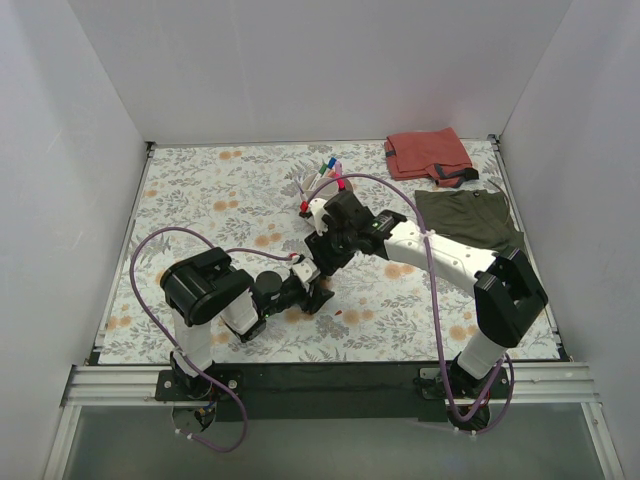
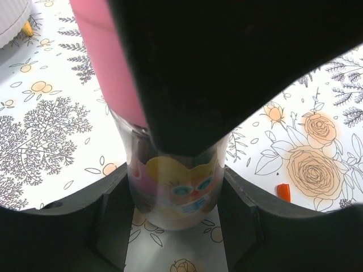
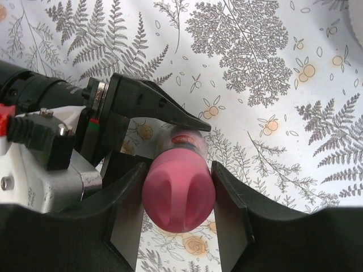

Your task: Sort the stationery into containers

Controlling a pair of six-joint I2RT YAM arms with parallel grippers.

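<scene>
A clear container [image 2: 176,195] with a cartoon label and a pink top stands out large in the left wrist view. My right gripper is shut on its pink top [image 3: 178,198], one finger on each side. My left gripper has its fingers on either side of the clear lower part; whether they press on it cannot be told. In the right wrist view the left gripper's finger [image 3: 164,105] reaches in from the left beside the clear part. From above, both grippers meet near the table's middle, hiding most of the container.
A white holder [image 1: 318,188] with several pens stands at the back middle. A red pouch [image 1: 428,153] and a dark green pouch [image 1: 465,218] lie at the right. One small orange piece [image 2: 283,191] rests on the patterned cloth. The left back area is clear.
</scene>
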